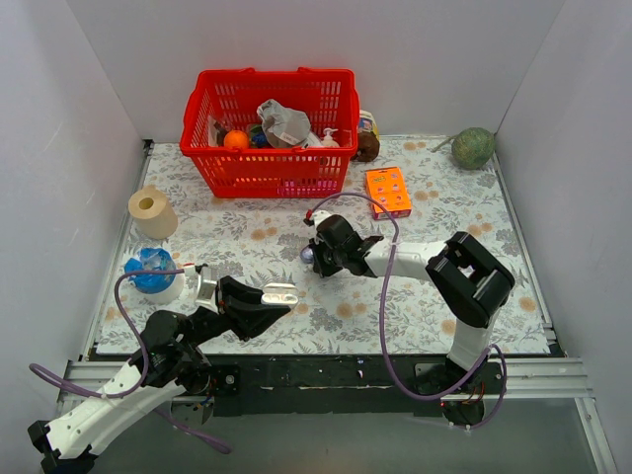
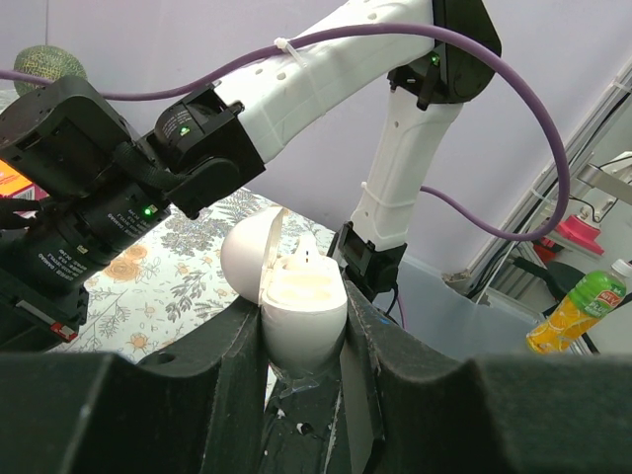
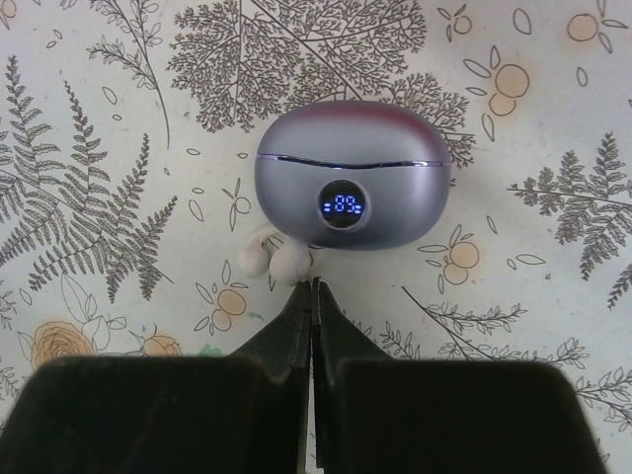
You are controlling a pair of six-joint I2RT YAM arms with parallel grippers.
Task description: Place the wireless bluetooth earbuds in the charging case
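A white charging case (image 2: 306,306) with its lid (image 2: 249,252) raised is held in my left gripper (image 1: 283,304), above the front of the table. On the patterned cloth lies a shiny grey-purple oval case (image 3: 351,178), lid closed, with a lit blue display; part of it (image 1: 307,255) also shows in the top view. A single white clip-shaped earbud rests against its near left edge, partly hidden under its curve. My right gripper is shut with nothing between its fingers, their tips right beside the earbud. Whether they touch, I cannot tell.
A red basket (image 1: 267,178) of mixed goods stands at the back. An orange box (image 1: 388,192) sits right of centre, a green round object (image 1: 473,148) at back right. A paper roll (image 1: 152,212) and a blue-topped item (image 1: 151,270) are at the left.
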